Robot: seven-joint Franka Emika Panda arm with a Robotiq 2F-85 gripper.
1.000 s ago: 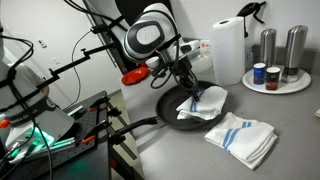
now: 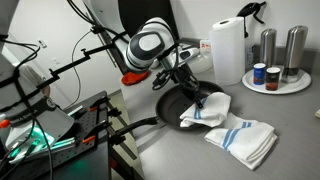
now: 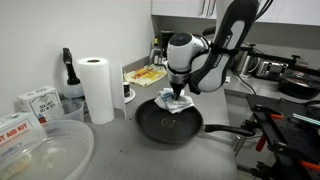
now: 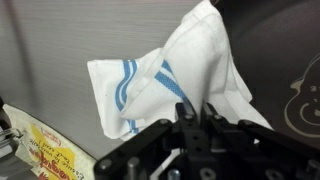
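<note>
My gripper (image 2: 203,100) is shut on a white cloth with blue stripes (image 2: 212,108), bunched over the rim of the dark frying pan (image 2: 172,108). Seen from the other side, the held cloth (image 3: 172,103) lies at the pan's far side, over its rim, below the gripper (image 3: 180,93). In the wrist view the cloth (image 4: 200,55) rises in a fold to the gripper, and its fingertips are partly hidden by the cloth. A second striped cloth (image 2: 240,142) lies flat on the counter beside the pan.
A paper towel roll (image 2: 229,50) stands behind the pan. To the right, a white plate (image 2: 290,83) carries small jars and metal shakers. The pan's handle (image 2: 135,128) points left toward the arm's base. Counter in front of the pan is clear but for the second cloth.
Over the last second, my gripper has moved a little to the right and toward the pan's near rim, dragging the held cloth along. The pan and the second cloth look unmoved.
</note>
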